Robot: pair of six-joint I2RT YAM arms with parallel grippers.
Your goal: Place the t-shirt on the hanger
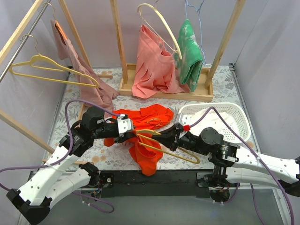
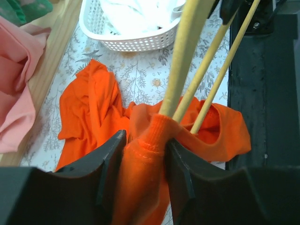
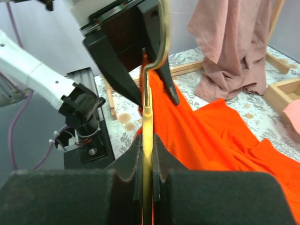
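Note:
The orange t-shirt [image 1: 150, 150] lies bunched on the table, part of it lifted toward my left gripper [image 1: 129, 136]. In the left wrist view, one end of the yellow hanger [image 2: 180, 61] runs into the orange t-shirt [image 2: 140, 164], and fabric covers its tip. Closed on either side of that covered end are the left fingers [image 2: 116, 157], which grip it through the fabric. My right gripper is shut on the hanger [image 3: 147, 117]; its other end extends right and toward the table's front in the top view. The t-shirt's collar cannot be made out for certain.
A white basket [image 1: 243, 126] with pale cloth stands at right. Behind hang a pink garment [image 1: 152, 70] and a green one [image 1: 189, 56]. An empty yellow hanger [image 1: 42, 58] and a dusty-pink garment [image 1: 89, 84] hang from the rail at left.

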